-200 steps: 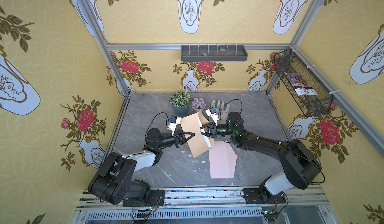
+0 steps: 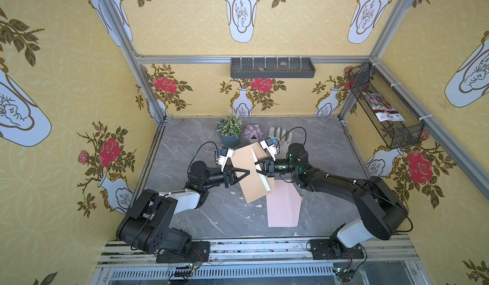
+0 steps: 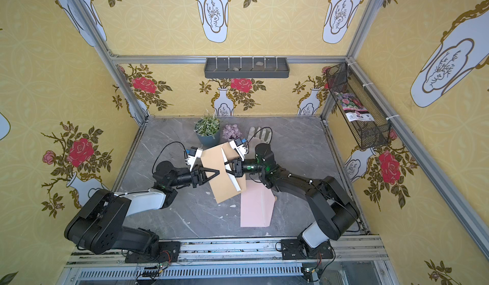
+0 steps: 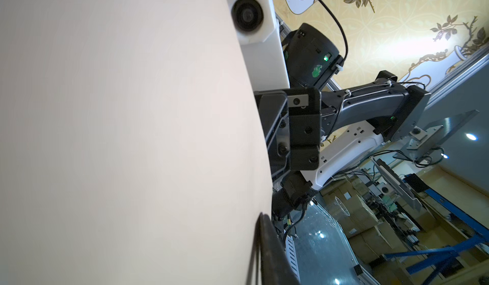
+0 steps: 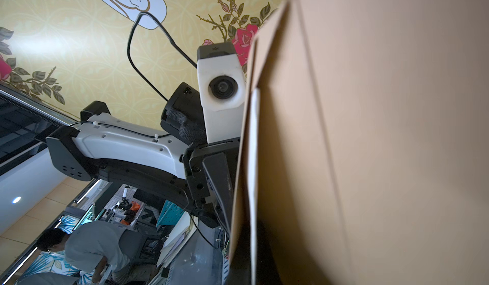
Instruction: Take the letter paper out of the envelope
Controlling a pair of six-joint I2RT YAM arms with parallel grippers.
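The tan envelope [image 2: 244, 175] hangs tilted above the table between my two grippers, its opening facing right. White letter paper [image 2: 263, 179] shows along that opening, still partly inside. My left gripper [image 2: 249, 171] is at the envelope's near face, fingertips close together; whether they are shut on it cannot be told. In the left wrist view a large pale sheet surface [image 4: 132, 132] fills the left half. My right gripper [image 2: 257, 167] reaches into the opening. In the right wrist view the letter paper [image 5: 253, 178] runs edge-on down between its dark fingers, which are shut on it.
A pink sheet [image 2: 283, 207] lies on the table below and right of the envelope. Behind stand a green plant pot [image 2: 229, 139], a small purple plant [image 2: 252, 132] and a glove [image 2: 282, 133]. The table's left and right areas are clear.
The envelope and left gripper have shifted slightly right. The right gripper is a little further left than about a second ago.
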